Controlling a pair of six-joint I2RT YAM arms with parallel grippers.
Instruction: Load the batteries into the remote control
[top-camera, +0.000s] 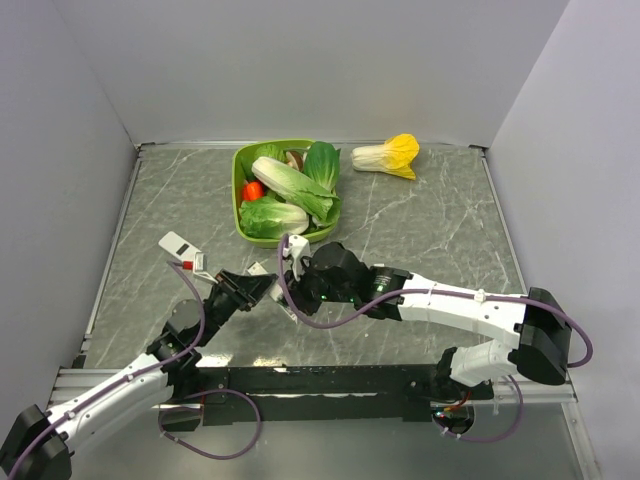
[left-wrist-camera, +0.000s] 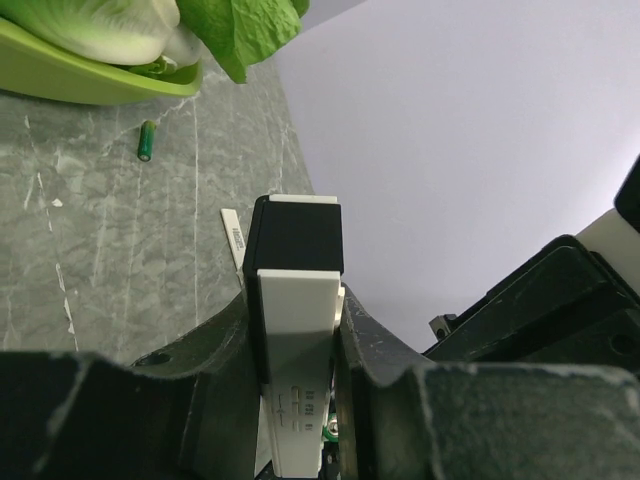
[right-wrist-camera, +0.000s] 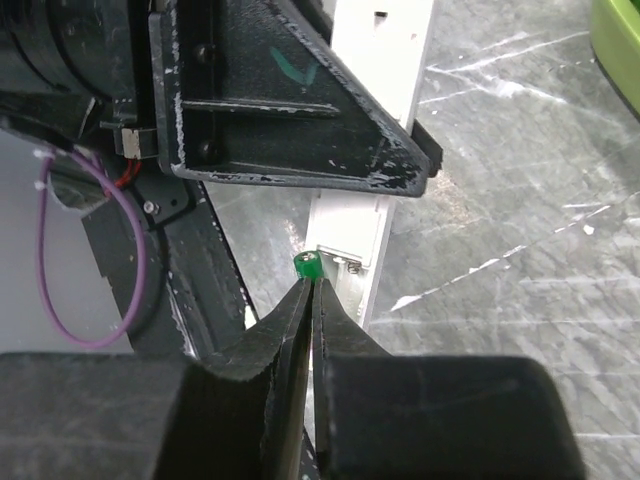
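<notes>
The white remote control (left-wrist-camera: 300, 330) with a black end is gripped between the fingers of my left gripper (top-camera: 266, 284), which is shut on it. In the right wrist view, the remote's back (right-wrist-camera: 345, 225) faces up, with a metal contact visible in its open battery compartment (right-wrist-camera: 350, 285). My right gripper is shut on a green battery (right-wrist-camera: 309, 265), whose end sticks out at the compartment's edge. Whether the battery touches the remote is unclear. Another green battery (left-wrist-camera: 146, 141) lies on the table.
A green basket (top-camera: 243, 225) of vegetables stands behind the grippers, with a yellow-and-white vegetable (top-camera: 388, 157) to its right. A white flat object (top-camera: 180, 247) lies on the left of the table. A narrow white strip (left-wrist-camera: 233, 235) shows beyond the remote. The table's right side is clear.
</notes>
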